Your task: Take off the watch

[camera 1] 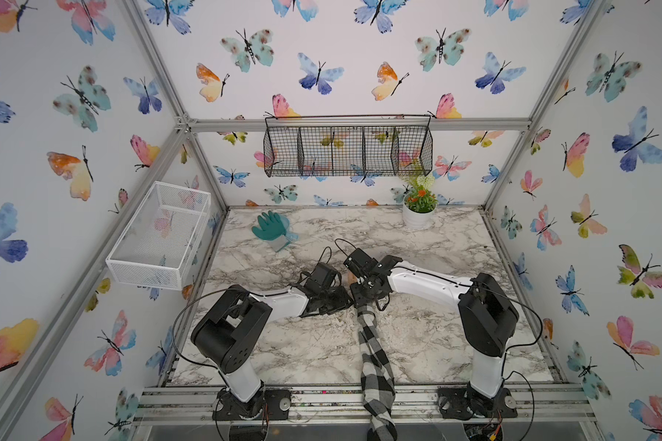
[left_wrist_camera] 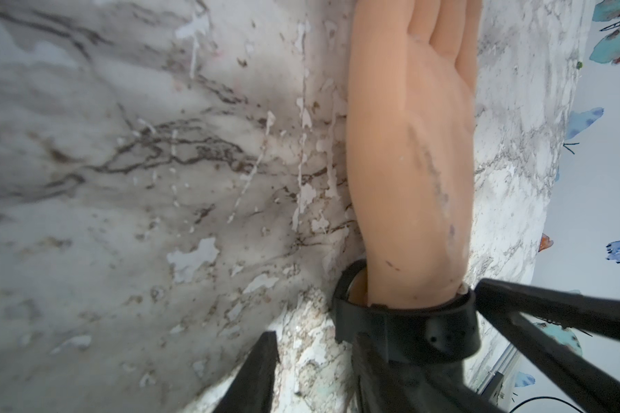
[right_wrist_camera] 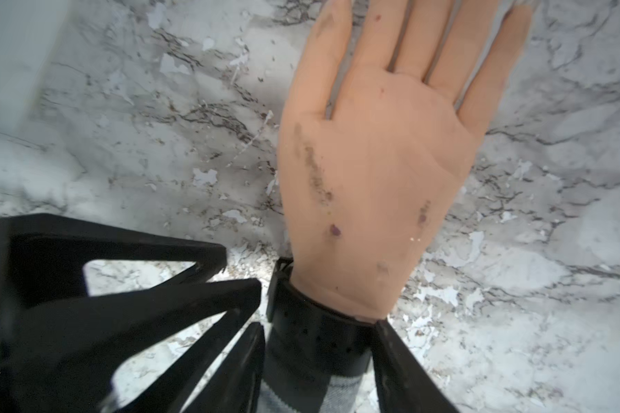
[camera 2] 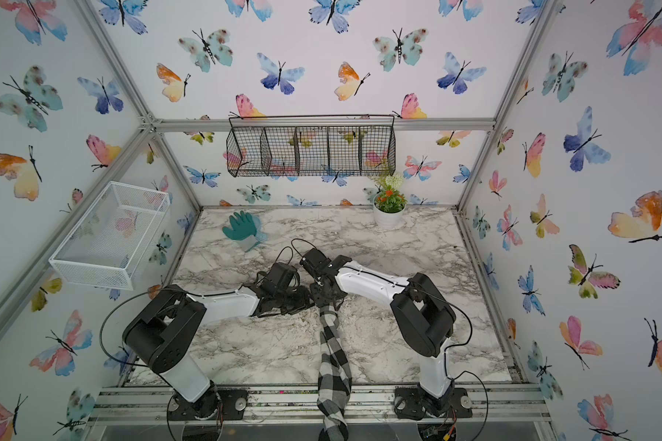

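Note:
A black watch is around the wrist of a flesh-coloured mannequin hand, above a checkered sleeve. The hand points away from me, palm up. My left gripper is partly open at the left side of the wrist; one fingertip overlaps the band in view, and contact is unclear. In the right wrist view, my right gripper stands over the watch, its parted fingers to either side of the black band. Neither gripper visibly pinches it. From above, the arms mostly cover the hand.
The two grippers are very close together at the wrist. A teal glove lies at the back left, and a potted plant stands at the back right. The table's front left and front right are bare.

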